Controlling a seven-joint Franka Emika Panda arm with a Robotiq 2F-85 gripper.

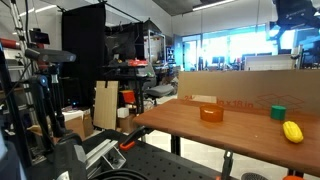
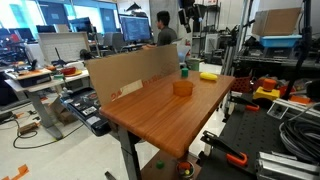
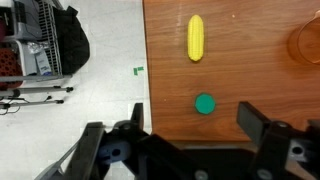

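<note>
My gripper stands open high above the table, nothing between its fingers. Below it, the wrist view shows a round green cup [image 3: 205, 103] near the table edge and a long yellow object [image 3: 195, 37] farther up. An orange bowl [image 3: 308, 42] is cut off by that view's right border. In exterior view 1 the bowl [image 1: 211, 113] sits mid-table, while the green cup [image 1: 278, 112] and the yellow object [image 1: 292, 132] lie toward the right end. All three rest apart on the wood, well clear of the gripper.
A cardboard panel [image 2: 130, 82] stands along one long side of the wooden table [image 2: 165, 115]. Much of the tabletop around the bowl is bare. A black bag [image 3: 72, 37] and a wire basket lie off the table in the wrist view.
</note>
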